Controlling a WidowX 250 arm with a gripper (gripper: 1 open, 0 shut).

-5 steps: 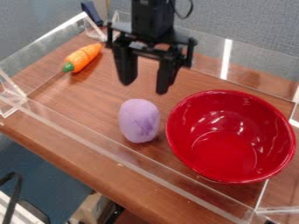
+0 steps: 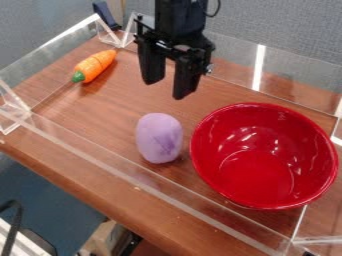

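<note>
My black gripper (image 2: 168, 70) hangs over the middle of the wooden table, fingers apart and pointing down with nothing between them. Below it stands a purple oval object (image 2: 159, 138), like an eggplant or toy. A large red bowl (image 2: 263, 156) sits to the right, empty. A toy carrot (image 2: 94, 66) lies at the back left.
Clear plastic walls (image 2: 160, 201) edge the wooden work area (image 2: 94, 115). A grey textured panel stands behind. The middle left of the table is bare. Beyond the front left edge are a blue floor and a cable.
The gripper has risen and shifted slightly, its fingertips now higher than a second ago. The objects on the table have not moved.
</note>
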